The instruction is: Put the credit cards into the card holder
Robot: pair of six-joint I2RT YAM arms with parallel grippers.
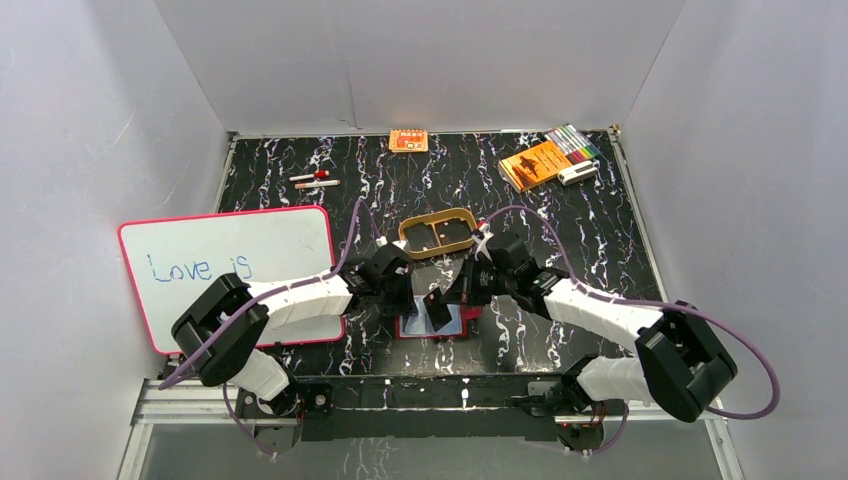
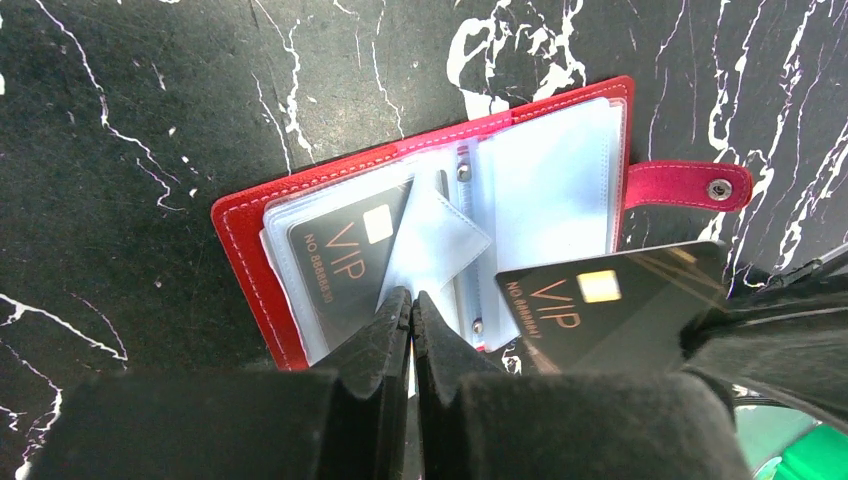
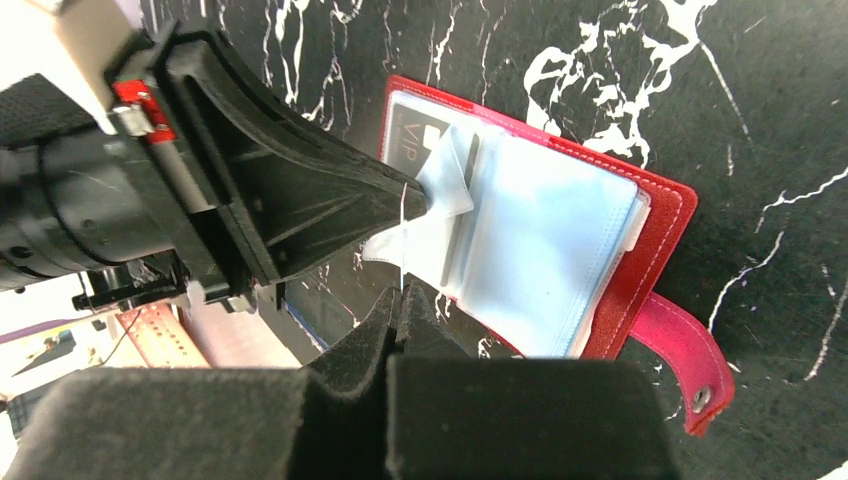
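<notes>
The red card holder (image 2: 250,262) lies spread on the table with clear sleeves; its left side holds a black VIP card (image 2: 340,258). A whitish sleeve flap (image 2: 445,238) is folded back over that side. My left gripper is shut at the flap, with a thin pale edge of it showing between the fingers. A second black VIP card (image 2: 625,300) slants over the holder's right side, apart from the sleeves, with my right gripper shut on it. In the right wrist view this card (image 3: 403,238) shows edge-on as a thin line.
A brown tray (image 1: 437,252) sits just behind the holder. The whiteboard (image 1: 225,250) takes up the left side. Books (image 1: 540,162) and a small orange notepad (image 1: 408,140) lie at the back. The holder's snap strap (image 2: 690,186) sticks out to the right.
</notes>
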